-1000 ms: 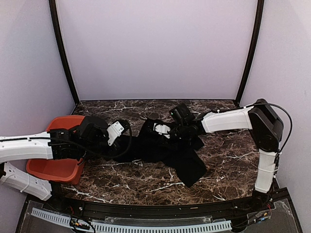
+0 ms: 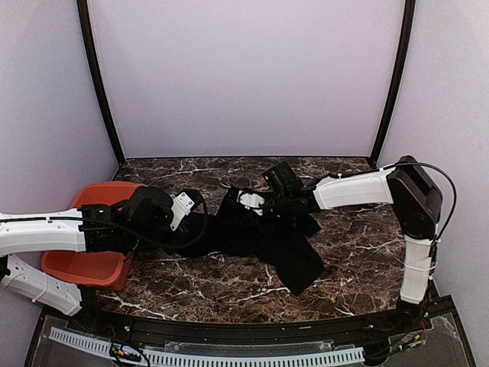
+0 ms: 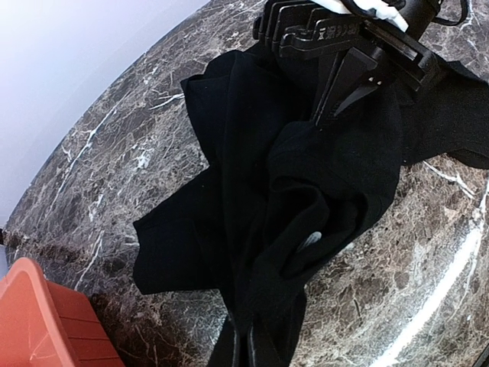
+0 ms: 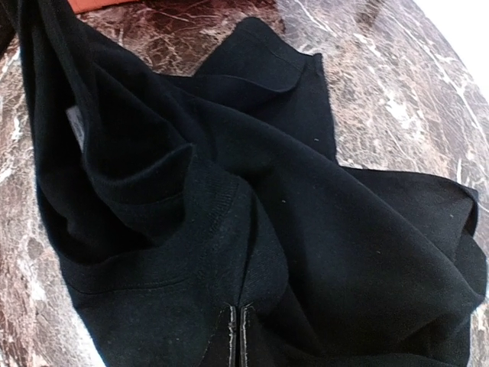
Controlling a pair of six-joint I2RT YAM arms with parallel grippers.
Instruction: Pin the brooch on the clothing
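The black clothing point(image 2: 298, 264) lies rumpled across the middle of the table. Its left part is drawn up into a narrow gather, and my left gripper is shut on that cloth. My right gripper is shut with its tips against a fold near a ribbed seam; whether any fabric is pinched there I cannot tell. In the left wrist view, the right gripper's dark finger point(image 3: 334, 99) points down onto the cloth. A small pale piece point(image 3: 309, 241) shows inside a fold, too unclear to tell brooch from label. No brooch is clearly visible.
An orange bin point(image 2: 84, 267) stands at the left, partly under the left arm. Bare marble table point(image 2: 359, 275) shows at the front and right. A white panel point(image 2: 252, 76) closes off the back.
My right gripper has shifted slightly to the left and toward the back over the cloth. The left arm and the clothing look almost unchanged.
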